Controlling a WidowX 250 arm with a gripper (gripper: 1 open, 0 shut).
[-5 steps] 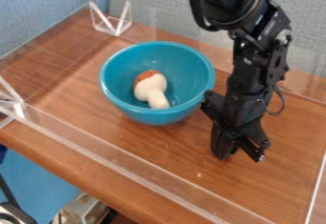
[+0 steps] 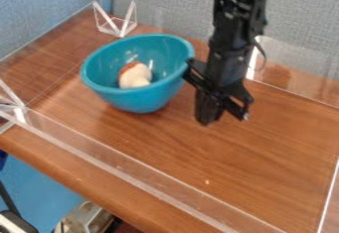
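A turquoise bowl (image 2: 139,93) stands on the left part of the wooden table. Inside it lies a pale toy mushroom (image 2: 134,76) with an orange-red top. My black gripper (image 2: 209,110) is just right of the bowl, low over the table and close to the bowl's right side. It is shut, with nothing visible between its fingers.
Clear plastic corner pieces (image 2: 114,19) stand at the back left and at the left edge. Clear walls run along the back and front. The right of the table is clear.
My gripper has moved left and upward in the view. The bowl has shifted left and back, and the mushroom inside now sits differently, with less of its pale stem showing.
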